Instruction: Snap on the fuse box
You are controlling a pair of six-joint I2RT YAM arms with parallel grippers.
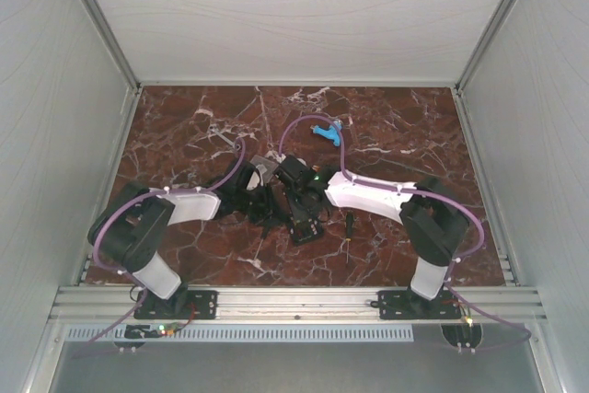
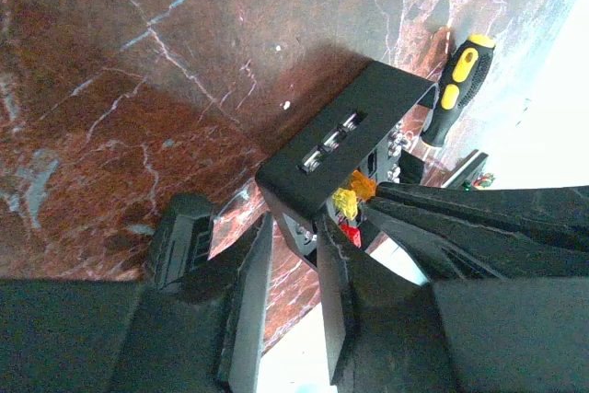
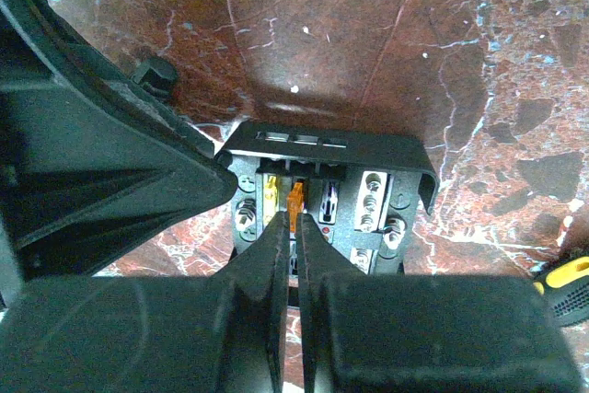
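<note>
The black fuse box [image 1: 306, 232] lies on the marble table beneath both grippers; in the right wrist view its housing [image 3: 350, 149] shows slots, terminals, a yellow fuse [image 3: 271, 195] and an orange fuse [image 3: 294, 200]. My right gripper is shut, its tips at the orange fuse; whether they grip it is hidden. My left gripper has its fingertips at the near corner of the box [image 2: 340, 135], a narrow gap between them; whether they touch it is unclear.
A screwdriver [image 2: 456, 89] lies right of the box. A blue object [image 1: 327, 132] lies further back, and a grey item [image 1: 263, 165] lies behind the grippers. The back of the table is mostly clear.
</note>
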